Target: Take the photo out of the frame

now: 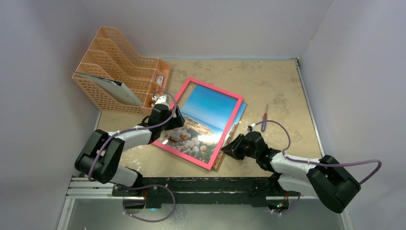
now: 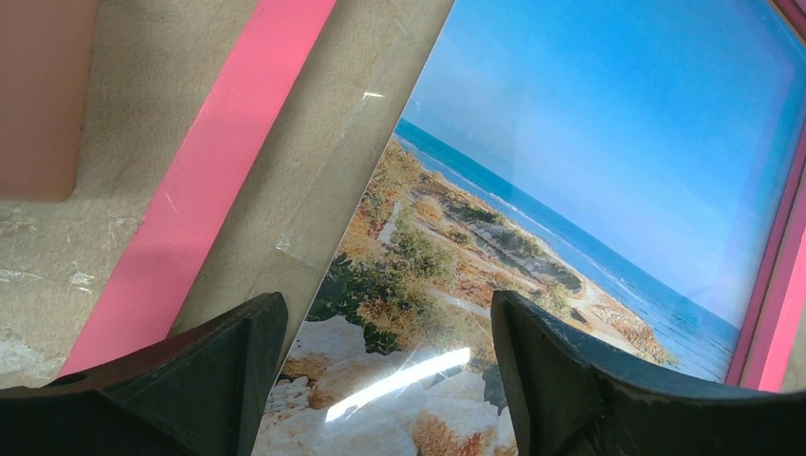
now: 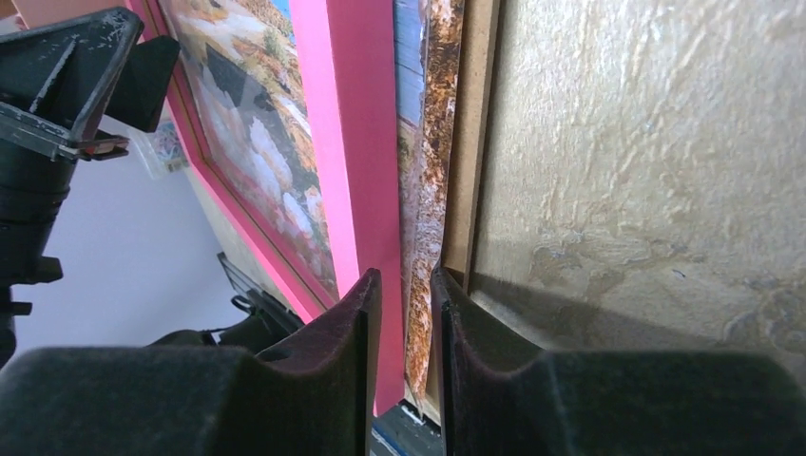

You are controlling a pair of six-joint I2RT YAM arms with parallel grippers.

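The pink frame [image 1: 215, 90] lies on the table, with the beach photo [image 1: 205, 112] partly inside it and sticking out beyond the frame's right side. My left gripper is open over the frame's left part, above the photo [image 2: 608, 142] and near the frame's left side. My right gripper is low at the frame's right side [image 3: 352, 161], its fingertips slightly apart at the protruding photo edge [image 3: 431, 152] and brownish backing edge; whether it grips them is unclear.
An orange organizer [image 1: 119, 67] with a white item in it stands at the back left. A screwdriver [image 1: 265, 117] lies right of the frame. The back right of the table is clear.
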